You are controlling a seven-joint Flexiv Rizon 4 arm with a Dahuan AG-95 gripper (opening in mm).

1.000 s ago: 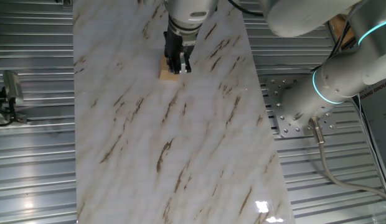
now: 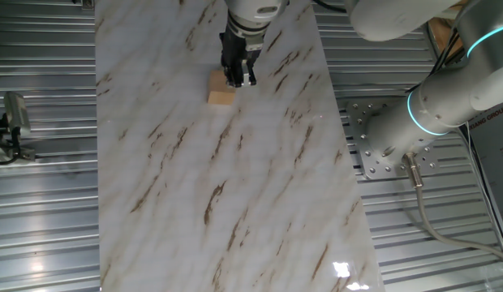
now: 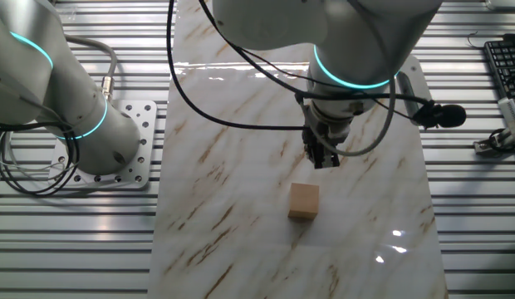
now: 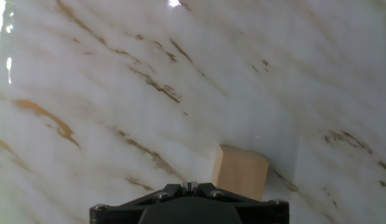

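Note:
A light wooden block [image 2: 221, 96] rests on the marble-patterned table, partly covered by my gripper [image 2: 242, 79] in exterior view 1. From the opposite side, exterior view 2 shows the block [image 3: 304, 200] fully clear, with the gripper [image 3: 326, 161] above the table and apart from it. In the wrist view the fingers meet at the bottom centre, so the gripper is shut with nothing visible between its tips. The block [image 4: 241, 171] lies just right of them, its lower part hidden behind the gripper.
The marble-patterned table [image 2: 227, 186] is otherwise bare, with wide free room around the block. My arm's base [image 3: 100, 141] stands on a perforated plate beside it. A black cable [image 3: 241, 124] loops near my arm. A keyboard [image 3: 507, 71] lies off the table's far side.
My gripper has moved slightly up and to the right in exterior view 1, uncovering more of the block. The block has stayed in place.

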